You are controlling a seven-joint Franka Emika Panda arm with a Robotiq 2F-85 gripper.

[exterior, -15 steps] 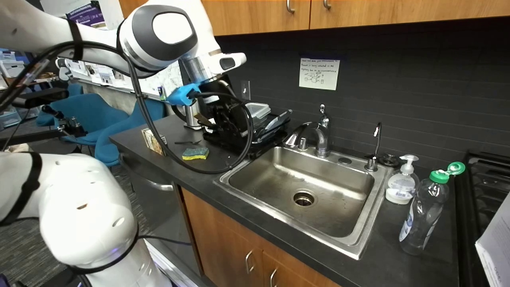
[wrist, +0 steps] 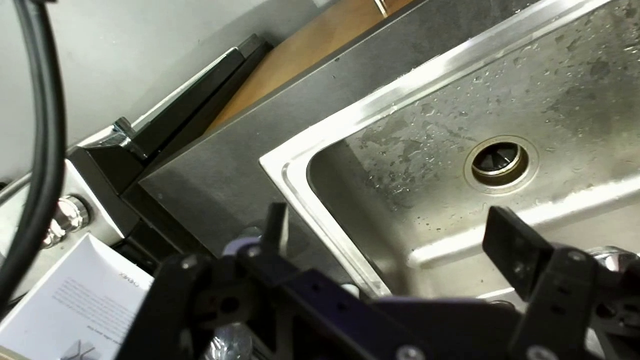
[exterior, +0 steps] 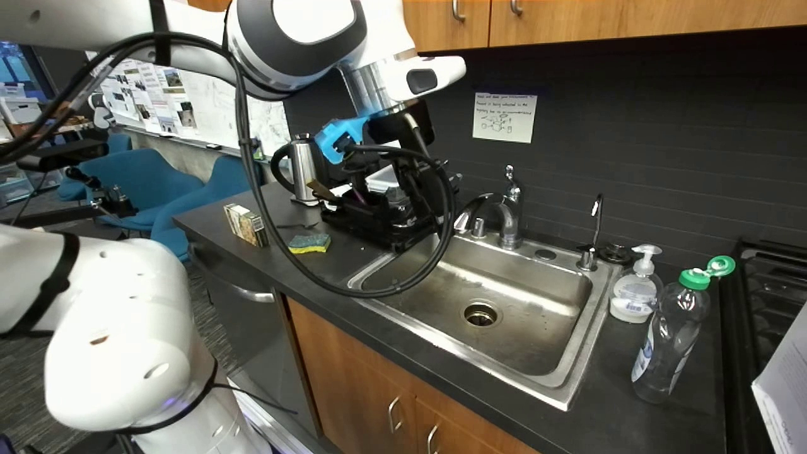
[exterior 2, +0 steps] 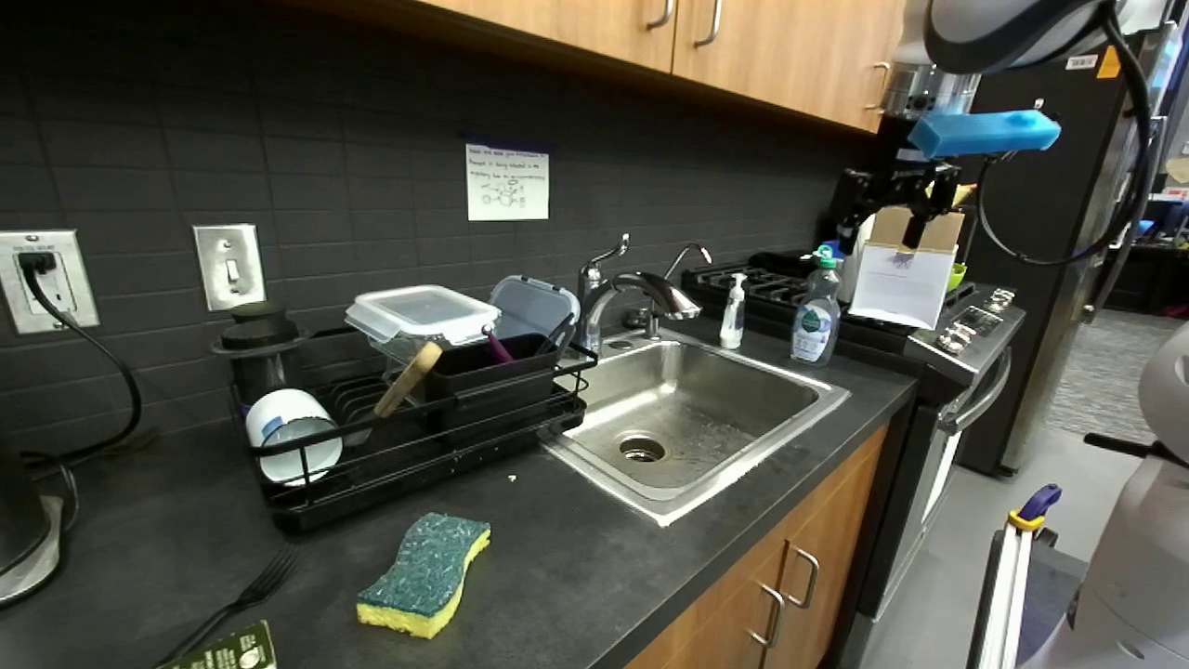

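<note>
My gripper is open in the wrist view, its two dark fingers wide apart with nothing between them. Below it lies the steel sink (wrist: pixel 336 123), empty, with its drain showing. In the second exterior view the gripper (exterior 2: pixel 882 229) is raised well above the counter. The green-and-yellow sponge (exterior 2: pixel 424 569) rests on the counter left of the sink, near a dark fork (exterior 2: pixel 240 596). A clear dish soap bottle (exterior: pixel 673 333) with its green cap flipped up stands right of the sink, beside a white-topped pump bottle (exterior: pixel 637 291).
A black dish rack (exterior 2: pixel 412 468) holds a white mug (exterior 2: pixel 292 429) and lidded containers. The faucet (exterior 2: pixel 624 292) rises behind the sink. A white cardboard box stands on the stove at the right. Cabinets (exterior 2: pixel 780 50) hang overhead. Counter in front of the rack is mostly clear.
My arm and gripper have moved to the right in the first exterior view, now covering more of the dish rack. A cable loop has swung across the sink's left part. The counter items have stayed put.
</note>
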